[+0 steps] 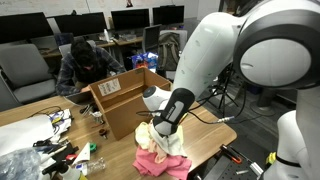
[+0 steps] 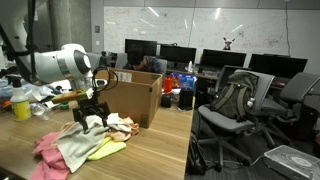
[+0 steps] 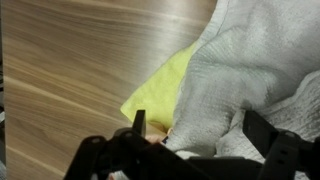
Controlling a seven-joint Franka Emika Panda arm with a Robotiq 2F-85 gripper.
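A pile of cloths lies on the wooden table: a grey one, a yellow one beside it, and a pink one at the near left. In the wrist view, my gripper stands open over the grey cloth, its two black fingers well apart. The yellow cloth shows left of the grey one, partly covered by it. From outside, the gripper is right at the pile; whether its fingertips touch the fabric I cannot tell.
Behind the pile stands a large open cardboard box. Bare table lies to the pile's right in the second exterior view. Plastic bags and small items lie at the far left. A person sits behind the table.
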